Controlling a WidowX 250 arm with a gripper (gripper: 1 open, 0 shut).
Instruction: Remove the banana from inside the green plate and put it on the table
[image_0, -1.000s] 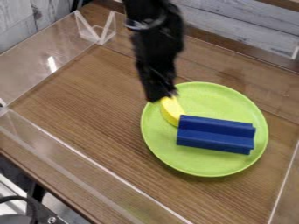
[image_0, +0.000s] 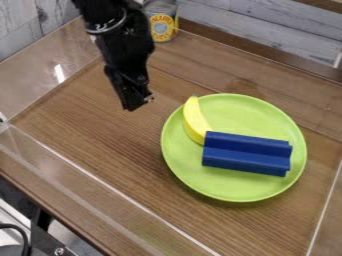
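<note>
A yellow banana (image_0: 195, 118) lies in the left part of the green plate (image_0: 234, 188), close to its rim and beside the blue block. My gripper (image_0: 135, 102) hangs over the table to the upper left of the plate, clear of the banana. It is dark and seen at a small size, so how its fingers stand cannot be made out.
On the plate's right side rests a long blue block (image_0: 247, 154). A can with a yellow label (image_0: 162, 25) stands at the back behind the arm. Bare wooden table (image_0: 100, 150) lies left of the plate, bounded by a clear side wall (image_0: 80, 190).
The arm has swung left, away from above the banana and out past the plate's left edge. Banana, plate and blue block stay where they were.
</note>
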